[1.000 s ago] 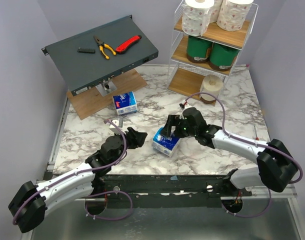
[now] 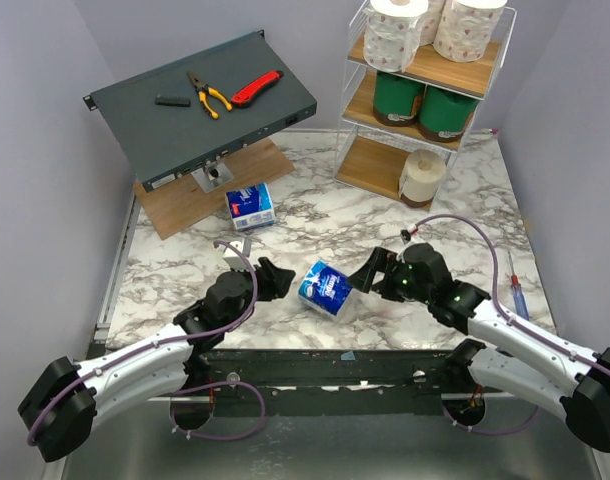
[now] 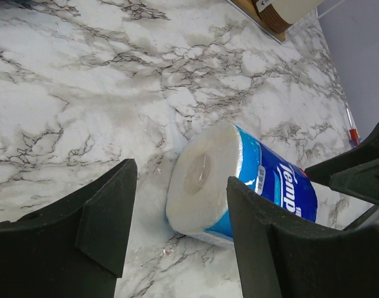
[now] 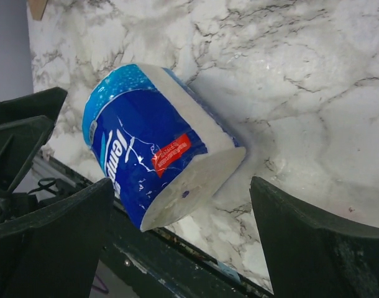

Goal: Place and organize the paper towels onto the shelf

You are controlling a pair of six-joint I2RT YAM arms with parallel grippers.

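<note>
A blue-and-white paper towel pack [image 2: 326, 289] lies on its side on the marble table between my two arms. My left gripper [image 2: 277, 280] stands just left of it, its fingers [image 3: 102, 217] parted with nothing between them. To the pack's right is my right gripper [image 2: 365, 272], open and empty; in its wrist view the pack [image 4: 152, 143] shows beyond the parted fingers [image 4: 301, 230]. A second blue pack [image 2: 250, 206] sits farther back. The white wire shelf [image 2: 370, 163] holds patterned rolls [image 2: 393, 35] on top, green rolls [image 2: 397, 98] in the middle and a plain roll [image 2: 422, 177] at the bottom.
A dark grey panel [image 2: 135, 105] carrying pliers [image 2: 209, 95] and a red cutter [image 2: 256, 88] stands raised at the back left over a wooden board [image 2: 270, 165]. A screwdriver [image 2: 518, 297] lies by the right edge. The bottom shelf's left part is bare.
My right gripper was over the pack and is now beside its right side. The pack has shifted and turned slightly. My left gripper moved slightly right.
</note>
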